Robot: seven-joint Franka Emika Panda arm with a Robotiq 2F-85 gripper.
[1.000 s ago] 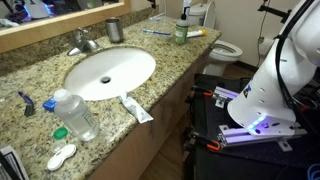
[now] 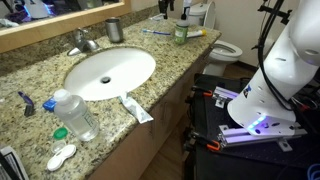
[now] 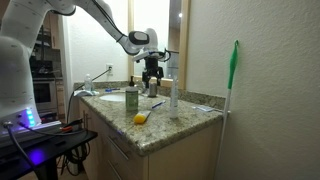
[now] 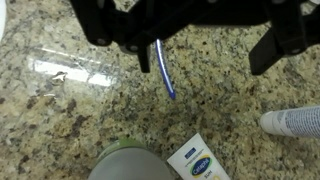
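Note:
In the second exterior view, my gripper (image 3: 152, 80) hangs above the far part of the granite counter, beyond a green bottle (image 3: 131, 97). The wrist view shows the gripper open, its dark fingers (image 4: 262, 55) far apart. A thin blue stick (image 4: 167, 78) lies on the counter below, seen near the left finger; nothing is held. Below the fingers in that view are a round, green-edged bottle (image 4: 130, 163) and a white label marked Cetaphil (image 4: 198, 160). At the right lies a white ribbed tube or bottle (image 4: 292, 122).
A clear bottle (image 3: 174, 97) stands near the wall, and a yellow-capped white tube (image 3: 140, 118) lies near the green bottle. The white sink (image 2: 110, 73), a metal cup (image 2: 114, 30) and a white tube (image 2: 136, 108) occupy the rest.
The dark gripper at the top of the first exterior view has come lower into sight over the counter's far end. The counter objects look unmoved.

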